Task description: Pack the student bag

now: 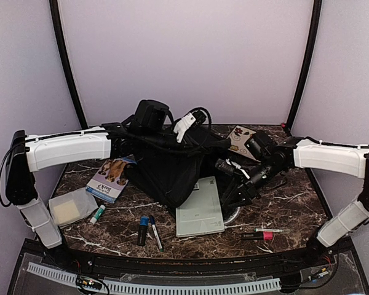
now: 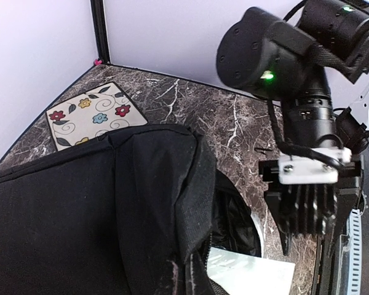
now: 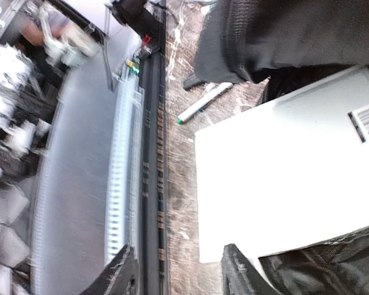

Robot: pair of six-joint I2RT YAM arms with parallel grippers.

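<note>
The black bag (image 1: 166, 172) lies at the table's middle, its opening toward the right. A pale grey laptop-like slab (image 1: 197, 215) (image 3: 277, 166) lies partly in that opening, sticking out toward the front. My left gripper is shut at the bag's upper fabric; whether cloth is between its fingers is unclear. My right gripper is open beside the slab's outer end, nothing seen between its fingers. A book (image 1: 107, 181), a clear pouch (image 1: 71, 206), a glue stick (image 1: 97, 214), markers (image 1: 142, 232) and pens lie around the bag.
A floral board (image 2: 92, 110) lies at the back right behind the bag. A pink-capped marker (image 1: 255, 235) and a slim pen lie at the front right. The marble table's right side is mostly clear; the front rail borders it.
</note>
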